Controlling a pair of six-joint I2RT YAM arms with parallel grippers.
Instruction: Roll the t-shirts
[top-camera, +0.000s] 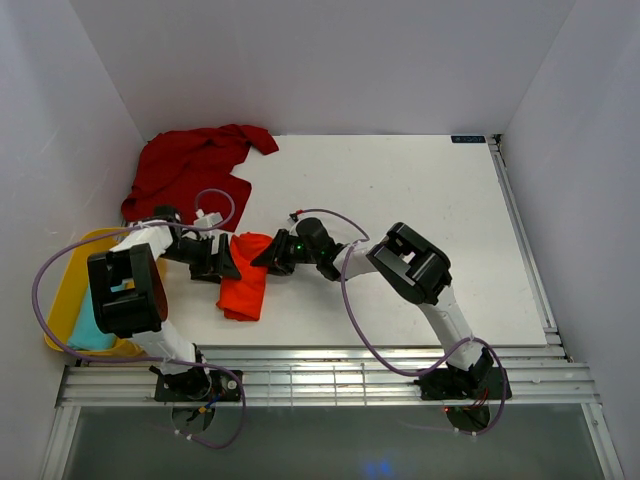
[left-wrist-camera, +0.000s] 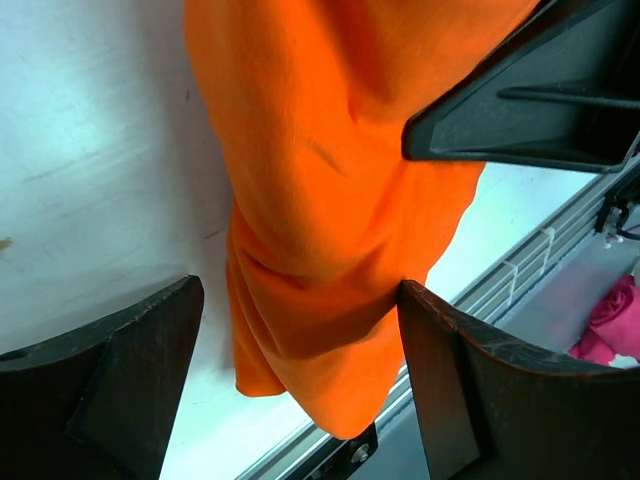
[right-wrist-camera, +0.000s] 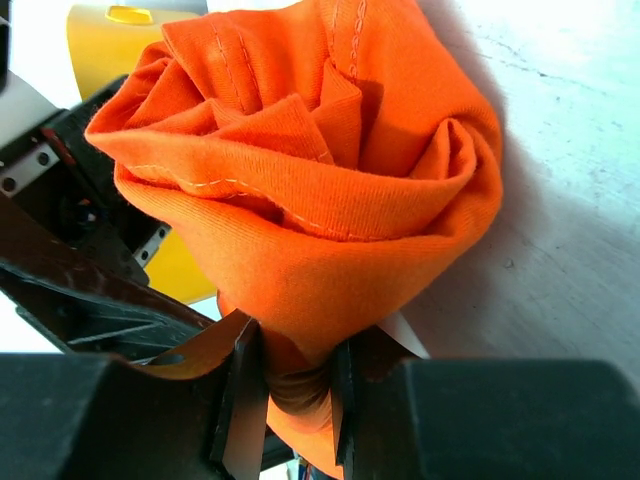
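Observation:
An orange t-shirt (top-camera: 243, 293), partly rolled, lies on the white table near its front left. My right gripper (top-camera: 266, 258) is shut on it, pinching its middle between the fingers in the right wrist view, with a bunched, folded end beyond. My left gripper (top-camera: 218, 265) is open at the shirt's left side; in the left wrist view its fingertips (left-wrist-camera: 430, 320) straddle the lower part of the orange cloth (left-wrist-camera: 320, 220), one beside it on the table, the other against the cloth.
A dark red cloth (top-camera: 185, 165) lies at the back left. A yellow bin (top-camera: 70, 290) with light blue cloth (top-camera: 90, 330) stands at the far left. The table's middle and right (top-camera: 410, 180) are clear. A metal rail runs along the front edge.

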